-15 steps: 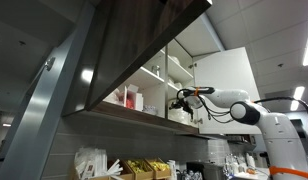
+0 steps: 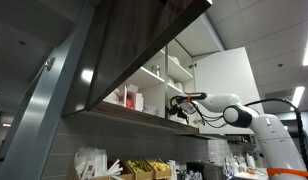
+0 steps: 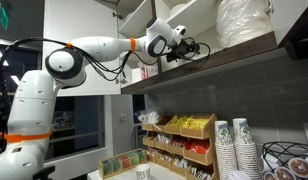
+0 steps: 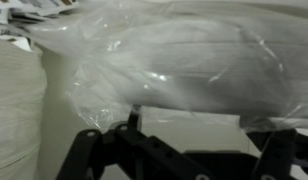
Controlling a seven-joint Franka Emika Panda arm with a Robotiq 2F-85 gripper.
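A clear plastic wrap around a stack of white, ridged items (image 4: 184,65) fills much of the wrist view. My gripper is open in front of it, with one black fingertip (image 4: 134,119) left of centre and the other at the right. The wrap reaches toward the gap, but whether the fingers touch it is unclear. In exterior view 2 the gripper (image 3: 184,44) is at the upper cabinet's shelf edge, near a large white wrapped bundle (image 3: 244,22). From exterior view 1 the gripper (image 2: 177,104) appears small and dark at the cabinet opening.
Another white ridged stack (image 4: 18,112) stands at left in the wrist view. An open white cabinet door (image 2: 224,80) rises beside the arm. Below the shelf are cup stacks (image 3: 225,150) and a wooden rack (image 3: 181,140) of snacks on the counter.
In exterior view 1, the gripper and forearm have lowered slightly at the cabinet opening. Shelves and counter items look unchanged.
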